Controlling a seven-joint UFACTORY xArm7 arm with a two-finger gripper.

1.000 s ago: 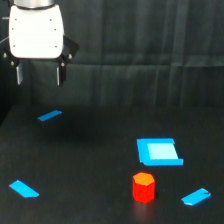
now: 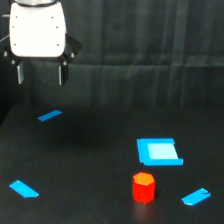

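Note:
My gripper (image 2: 41,74) hangs high at the upper left of the camera view, well above the dark table. Its two dark fingers stand wide apart, and nothing shows between them. A red six-sided block (image 2: 144,187) stands upright on the table at the lower right, far from the gripper. Behind it lies a blue shape (image 2: 143,147) with a white square (image 2: 162,151) inside its outline.
Blue strips lie flat around the table: one at the back left (image 2: 49,115), one at the front left (image 2: 24,189) and one at the front right (image 2: 196,197). Dark curtains close off the back. The middle of the table is bare.
The gripper has shifted very slightly to the right. The red block, the blue shape and the blue strips have stayed where they were.

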